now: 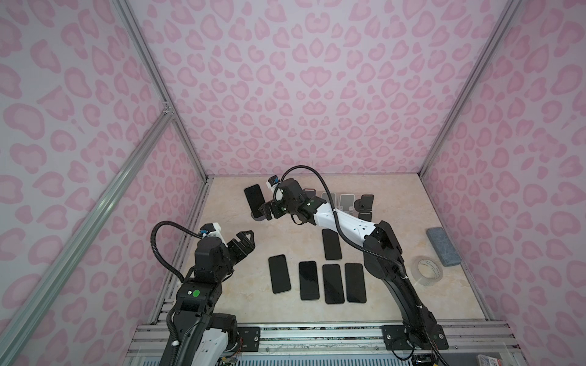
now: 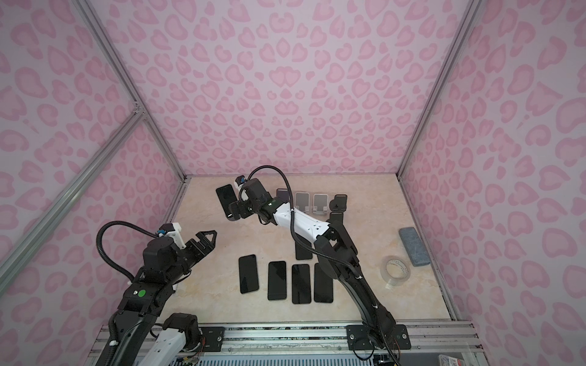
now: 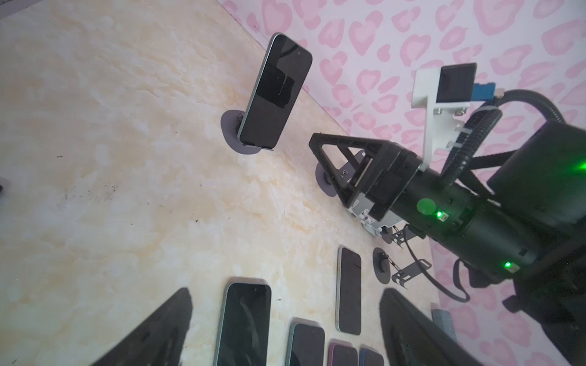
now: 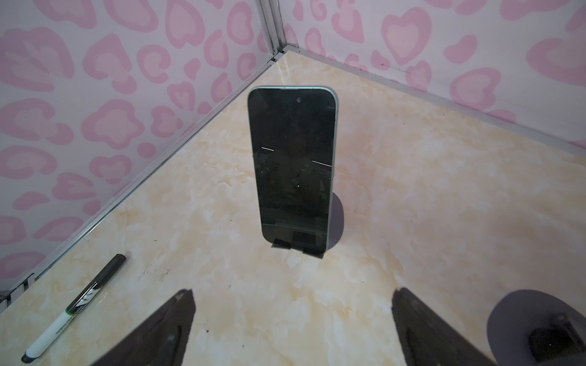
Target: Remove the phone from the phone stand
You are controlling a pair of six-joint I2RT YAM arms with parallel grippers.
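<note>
Tilted upright on its stand, the black-screened phone stands at the back left of the table. Its phone stand has a round grey base behind it and small lower tabs under the phone's bottom edge. My right gripper is open, facing the phone's screen with clear space between; in the top left view it is just right of the phone. Low at the left, my left gripper is open and empty, pointing toward the back, well short of the phone.
Several phones lie flat at the front, one of them a black phone. More stands line the back, partly behind my right arm. A tape roll and a grey-blue cloth lie at the right. A marker lies along the left edge.
</note>
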